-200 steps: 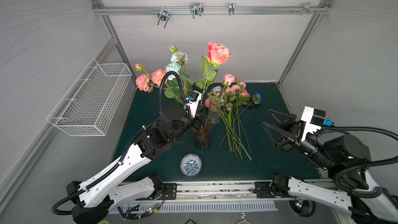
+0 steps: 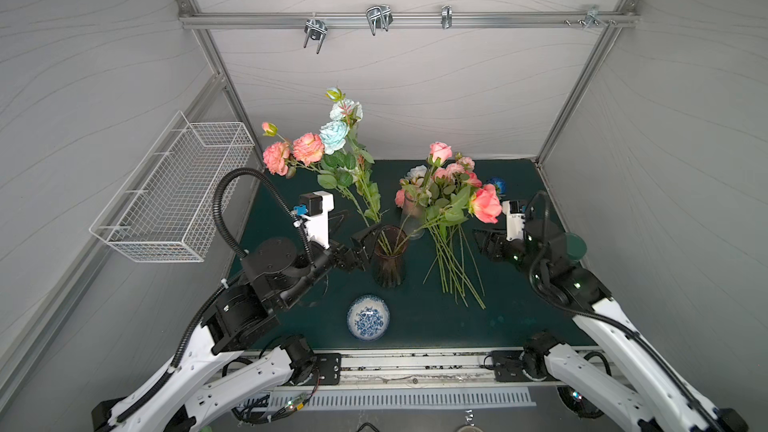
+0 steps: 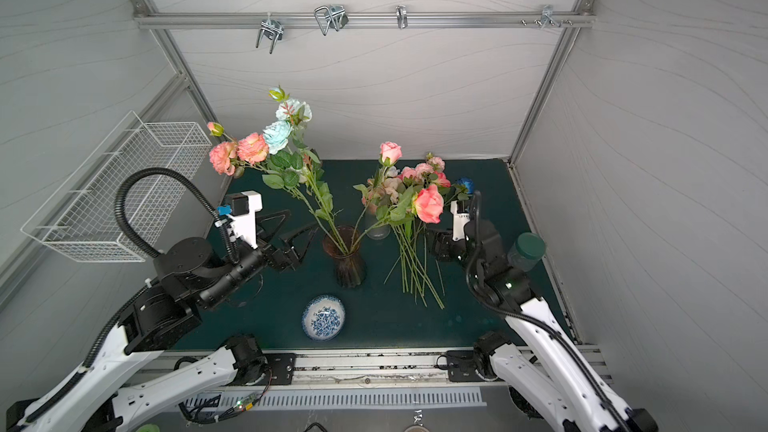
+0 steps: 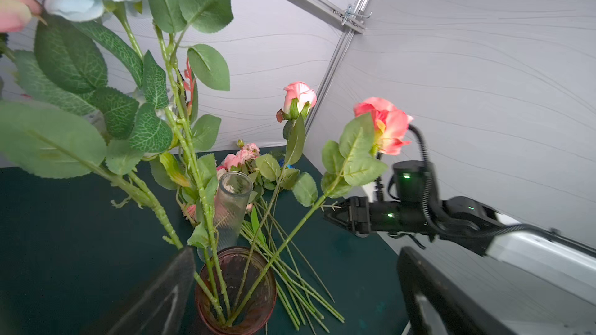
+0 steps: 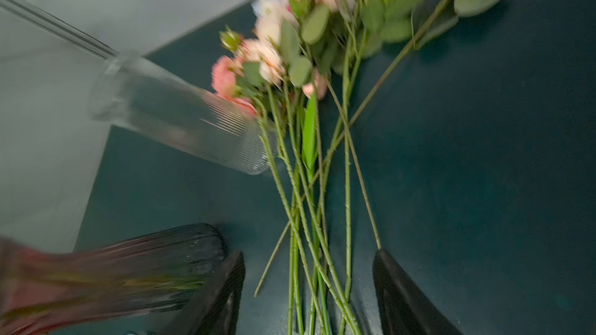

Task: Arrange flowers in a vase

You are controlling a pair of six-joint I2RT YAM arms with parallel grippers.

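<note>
A dark brown glass vase [image 2: 389,268] holds tall roses, pink peonies [image 2: 307,149] and blue blooms [image 2: 333,135]. My left gripper [image 3: 290,238] is open just left of the vase, fingers empty; in the left wrist view the stems stand between and beyond its blurred fingers. On the table right of the vase lie loose green stems [image 5: 322,223] with pink and pale heads. My right gripper is open above these stems, its fingertips apart over them. A clear ribbed glass [image 4: 228,211] stands behind the vase.
A blue-and-white dish [image 2: 368,317] sits at the front of the table [image 2: 272,304]. A wire basket [image 2: 164,192] hangs on the left wall. A green-lidded jar [image 3: 526,246] is at the right, partly behind my right arm. Rails run along the back wall.
My left gripper has backed left from the vase; the big pink rose that stood high there now leans lower to the right. My right arm has swung in toward the loose stems.
</note>
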